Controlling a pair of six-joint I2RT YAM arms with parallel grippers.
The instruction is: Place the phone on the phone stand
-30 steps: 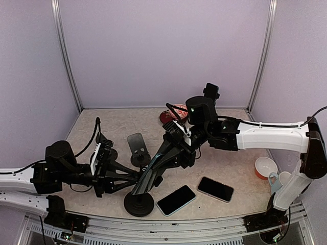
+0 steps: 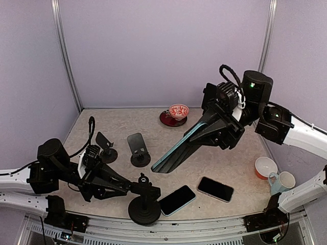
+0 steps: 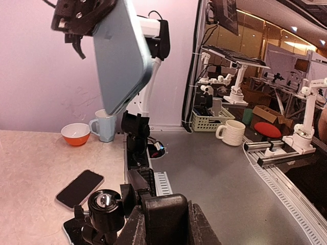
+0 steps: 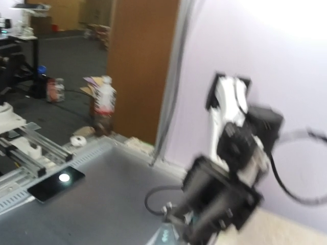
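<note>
In the top view a black phone stand [image 2: 144, 208] stands at the front edge, my left gripper [image 2: 130, 188] shut on its upper part, also low in the left wrist view [image 3: 166, 219]. My right gripper [image 2: 204, 127] is raised at the right, shut on a phone [image 2: 173, 152] with a light blue edge, tilted above the table; this phone fills the upper left of the left wrist view. Two dark phones [image 2: 177, 200] lie flat right of the stand. The right wrist view is blurred.
Two more stands [image 2: 138, 155] are at the middle left. A bowl on a red plate [image 2: 166, 120] is at the back. A white-orange bowl [image 2: 264, 164] and a mug [image 2: 281, 184] stand at the right. The back right table is clear.
My right gripper has lifted the phone up and to the right, away from the front stand. My left gripper and the stand have shifted slightly toward the front.
</note>
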